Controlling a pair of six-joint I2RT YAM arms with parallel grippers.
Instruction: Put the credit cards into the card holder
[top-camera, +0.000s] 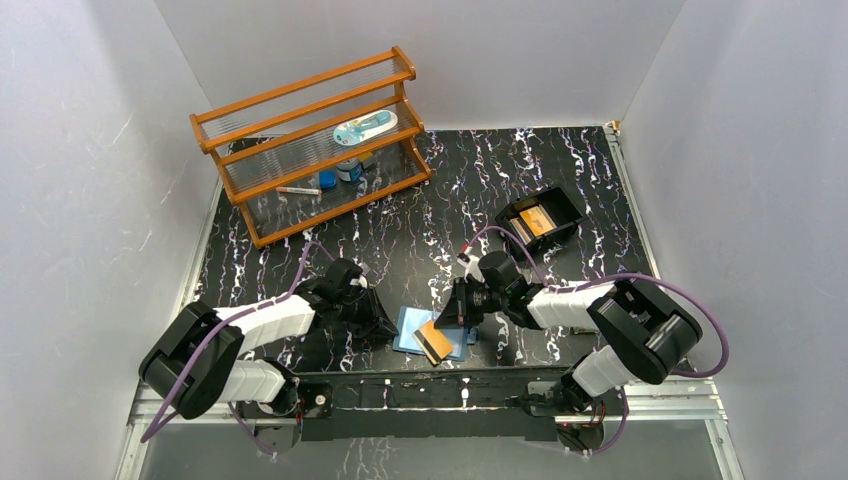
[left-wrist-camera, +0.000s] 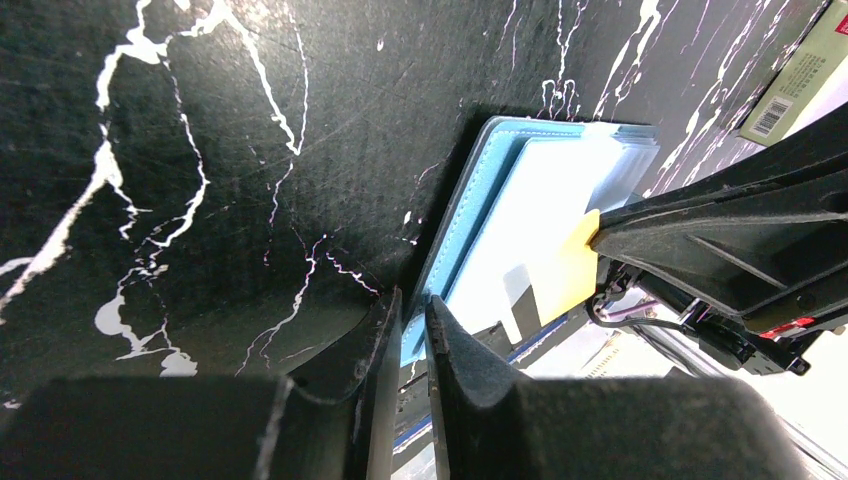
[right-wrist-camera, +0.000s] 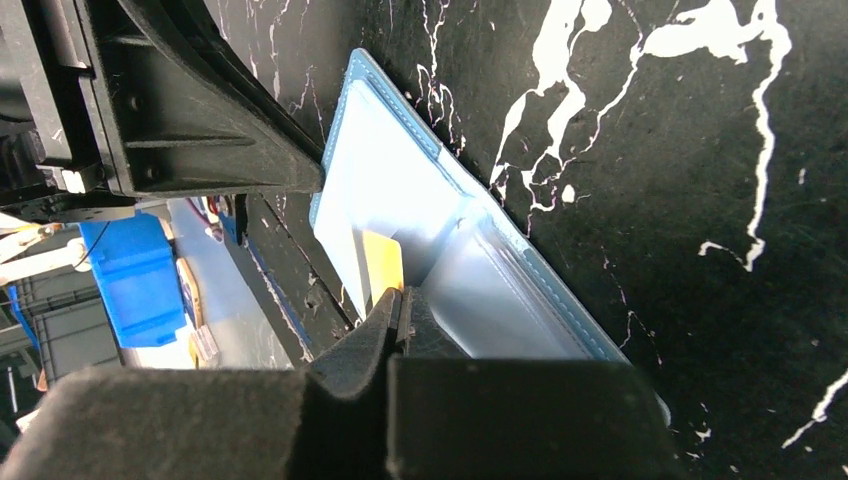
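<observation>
The light blue card holder (top-camera: 405, 325) lies open near the table's front edge. In the left wrist view my left gripper is shut on its near edge. An orange card with a dark stripe (top-camera: 433, 342) lies slantwise over the holder, its lower end reaching toward the front edge rather than sitting in a pocket. My right gripper is shut, its fingertips pinching the orange card's edge between them; its fingers hide the card's lower part in the right wrist view. Clear pocket sleeves show on the holder.
A black box (top-camera: 568, 205) holding more cards stands at the back right. At the back left is a wooden rack (top-camera: 320, 205) with small items. A green and white carton (left-wrist-camera: 785, 105) lies beyond the right arm. The table's middle is free.
</observation>
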